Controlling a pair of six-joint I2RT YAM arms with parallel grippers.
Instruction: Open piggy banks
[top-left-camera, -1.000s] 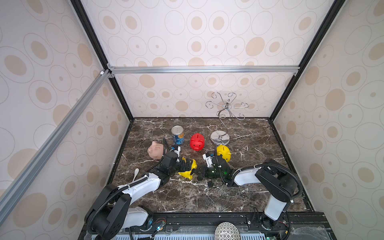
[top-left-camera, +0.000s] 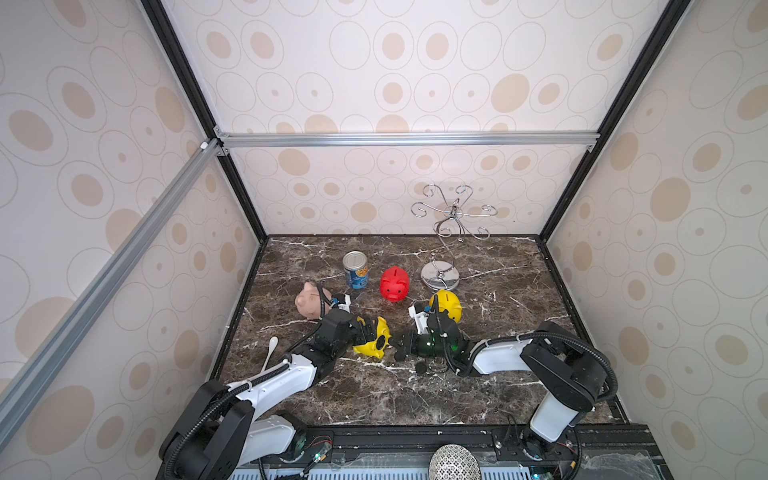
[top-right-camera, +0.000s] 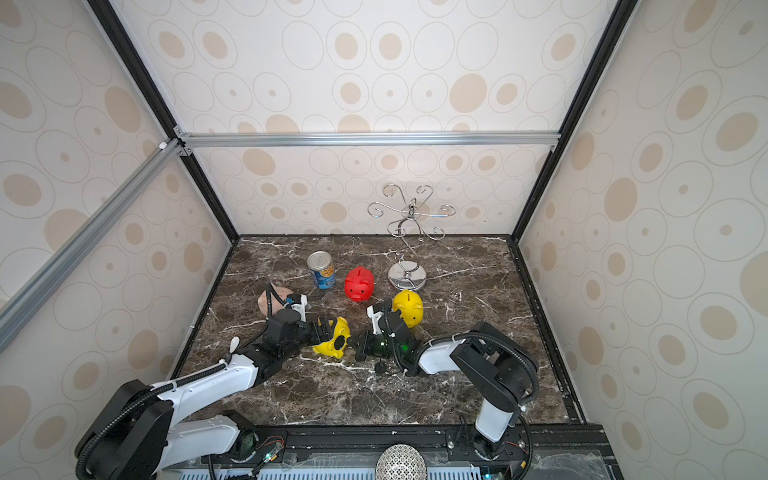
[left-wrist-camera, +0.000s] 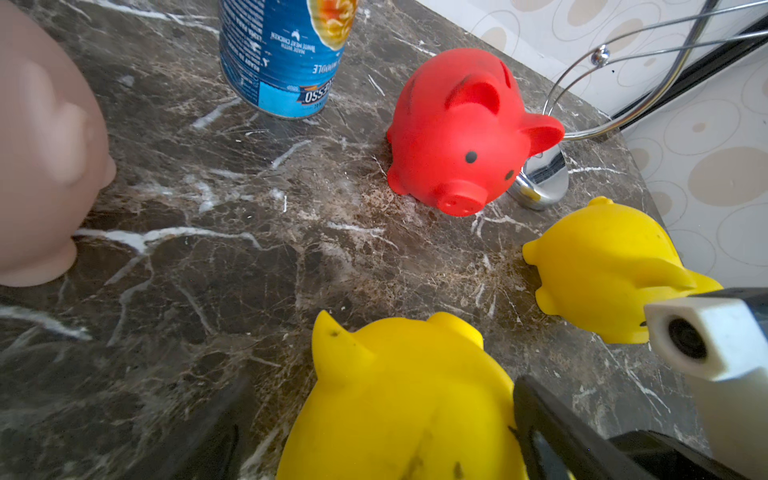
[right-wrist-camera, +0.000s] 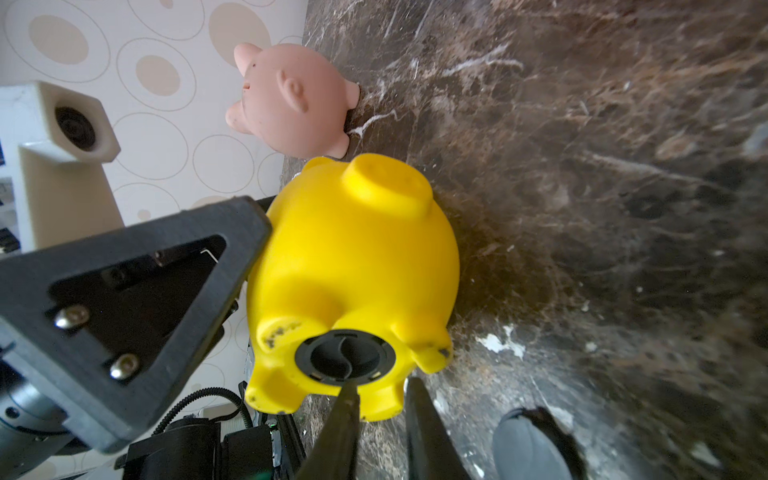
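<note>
A yellow piggy bank (right-wrist-camera: 352, 240) lies on its side near the middle, its belly facing the right wrist camera with a dark round plug (right-wrist-camera: 344, 356) in it. My left gripper is open around this pig's body. My right gripper is part open just in front of the plug, nothing seen between its fingertips. A second yellow piggy bank (left-wrist-camera: 608, 268), a red one (left-wrist-camera: 448, 136) and a pink one (right-wrist-camera: 292, 96) stand behind.
A soup can (top-left-camera: 356, 269) and a chrome stand (top-left-camera: 439, 273) are at the back. A spoon (top-left-camera: 273, 345) lies at the left. Dark round discs (right-wrist-camera: 528, 448) lie on the marble near my right gripper.
My left arm has shifted slightly left, the front yellow pig moving slightly left with it. The right arm has moved slightly right.
</note>
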